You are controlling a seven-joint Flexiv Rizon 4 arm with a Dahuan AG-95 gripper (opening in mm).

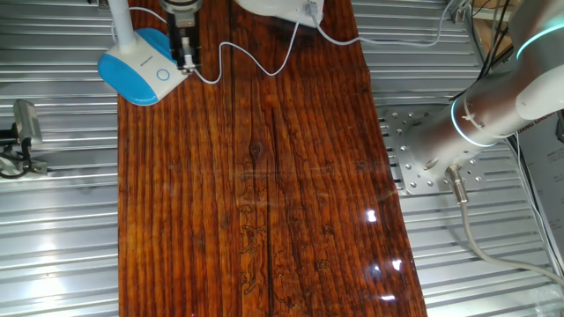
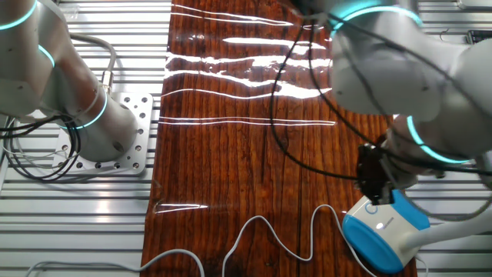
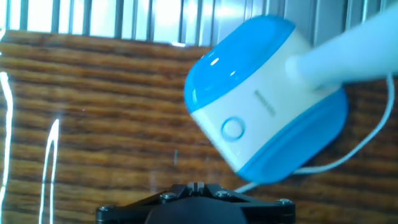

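The lamp base (image 1: 141, 66), white with blue sides and a ring-shaped button (image 3: 232, 129), rests on the wooden board's far-left corner. Its white stem (image 3: 348, 57) rises out of the wrist view. My gripper (image 1: 187, 67) hangs over the near-right edge of that base, pointing down. In the wrist view the gripper appears at the bottom, its fingertips together and nothing visible between them. The button lies a little above and to the right of those tips in that picture. Whether the gripper touches the base cannot be told.
A white cable (image 1: 256, 60) winds across the board beside the gripper, toward a white object (image 1: 286, 7) at the far edge. Most of the wooden board (image 1: 256, 194) is bare. The arm's base (image 1: 432, 145) stands on the right, off the board.
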